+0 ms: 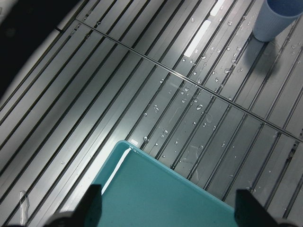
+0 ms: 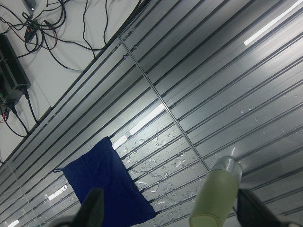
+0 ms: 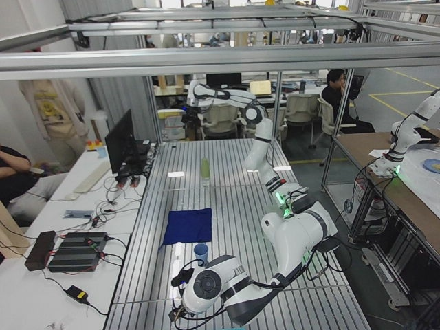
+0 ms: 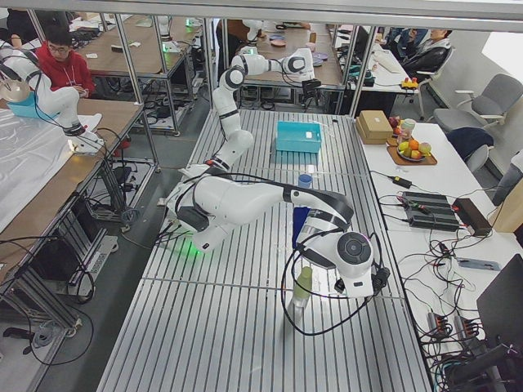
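Observation:
My left gripper is open above a teal tray [image 1: 165, 194], empty between its fingers. A blue cup [image 1: 277, 16] stands beyond the tray in the left wrist view. My right gripper is also open and empty, high above the slatted surface. Below it in the right wrist view are a dark blue cloth [image 2: 106, 187], lying flat, and a green-topped bottle [image 2: 213, 194], standing upright.
Water drops lie on the slatted metal table [image 2: 251, 104]. A side desk [image 3: 82, 289] with monitor [image 3: 122, 141], cables and power units runs along one edge; metal frame posts surround the table. Much of the slatted surface is bare.

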